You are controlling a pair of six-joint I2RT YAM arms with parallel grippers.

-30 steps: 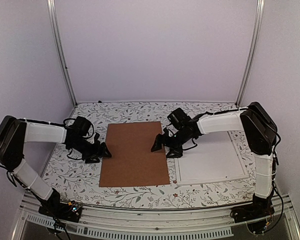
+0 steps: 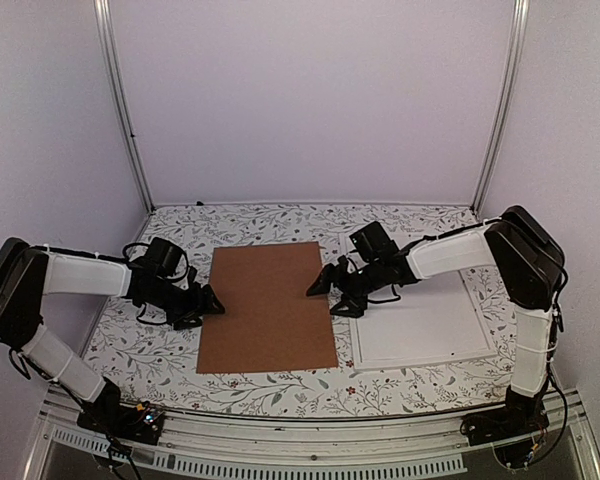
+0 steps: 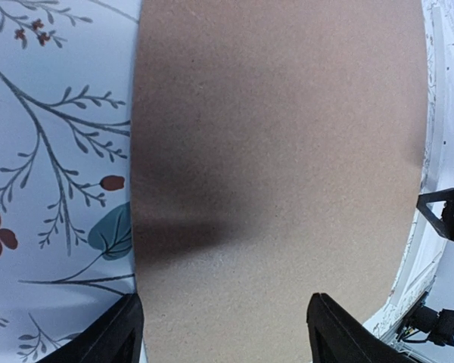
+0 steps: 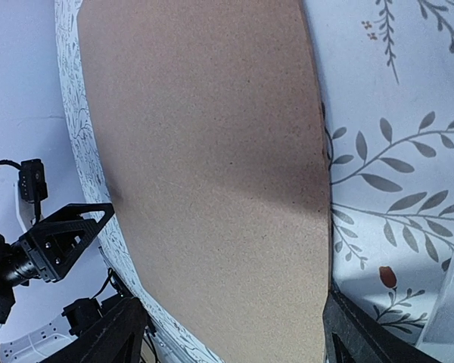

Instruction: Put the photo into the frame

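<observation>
A square brown board (image 2: 265, 320) lies flat on the floral table surface, between the two grippers. My left gripper (image 2: 195, 310) is low over its left edge, its fingers apart and straddling that edge in the left wrist view, with nothing seen held. My right gripper (image 2: 333, 293) is low at the board's right edge, fingers (image 4: 371, 340) wide apart, one beside that edge. A white flat rectangle (image 2: 420, 330) lies right of the board, partly under the right arm; whether it is the frame or the photo is not clear.
Bare patterned table (image 2: 130, 350) shows around the board and along the back. Pale walls stand at the back and both sides, and a metal rail (image 2: 310, 440) runs along the front.
My right gripper has shifted slightly right and up in the top view; my left gripper has moved very slightly. The brown board has shifted slightly left.
</observation>
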